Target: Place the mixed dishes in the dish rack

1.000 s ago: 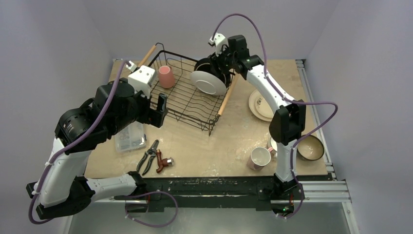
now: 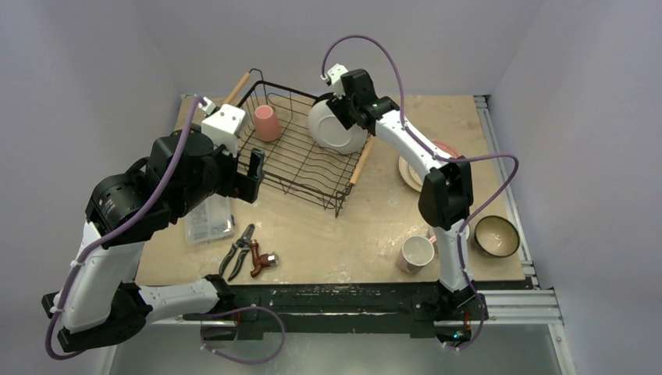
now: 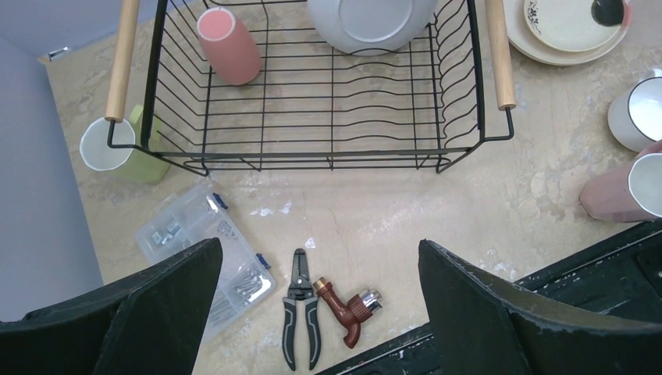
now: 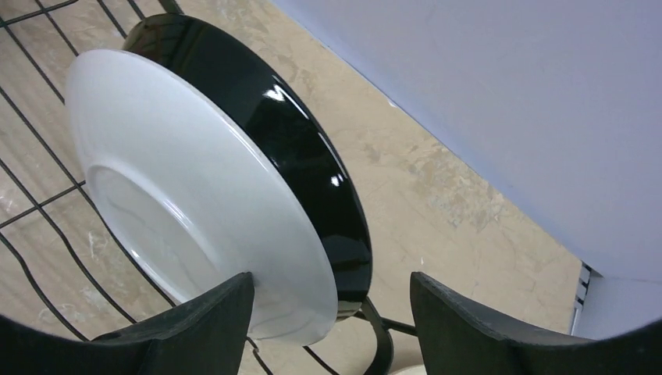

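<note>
In the wire dish rack [image 3: 331, 155] a pink cup [image 2: 267, 123] stands at the left; a white plate [image 4: 187, 187] leans beside a glossy black dish [image 4: 320, 195] at the back right. My right gripper is over them, fingers apart, the white plate's rim near one fingertip. My left gripper is open above the front left of the table, empty. Outside the rack are stacked plates [image 3: 546, 47], a white mug [image 3: 632, 113], a pink mug [image 2: 414, 254], a bowl [image 2: 496, 234] and a green mug [image 3: 117, 148].
A clear parts box [image 2: 208, 219], wire strippers [image 2: 238, 250] and a brown tap fitting [image 2: 261, 259] lie at the front left. The table in front of the rack is fairly clear. Walls enclose the back and sides.
The white plate looks less upright against the black dish than a second ago. My left arm stays still.
</note>
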